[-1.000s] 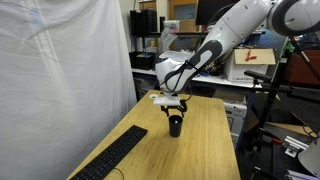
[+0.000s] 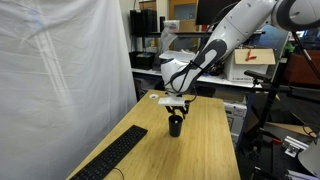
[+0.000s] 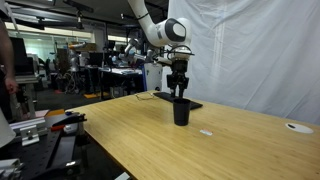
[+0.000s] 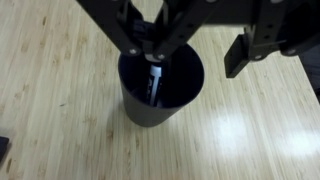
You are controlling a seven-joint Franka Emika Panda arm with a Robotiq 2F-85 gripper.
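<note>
A black cup (image 2: 175,128) stands upright on the wooden table, and it also shows in the second exterior view as a dark cup (image 3: 181,112). Inside the cup, in the wrist view, a white-and-dark pen-like marker (image 4: 154,84) leans in the opening. My gripper is over the cup, with a gap between its dark fingers: one is above the cup's mouth by the marker's top, the other outside the rim on the right. Whether a finger touches the marker cannot be told. From outside, the fingertips are close to the rim.
A black keyboard (image 2: 110,152) lies on the table beside the white curtain. A round white item (image 3: 299,128) and a small white piece (image 3: 205,132) lie flat on the wood. Bare tabletop (image 3: 150,145) surrounds the cup on most sides.
In the first exterior view, the arm's head has shifted slightly to the right above the cup. The cup stays in the same place.
</note>
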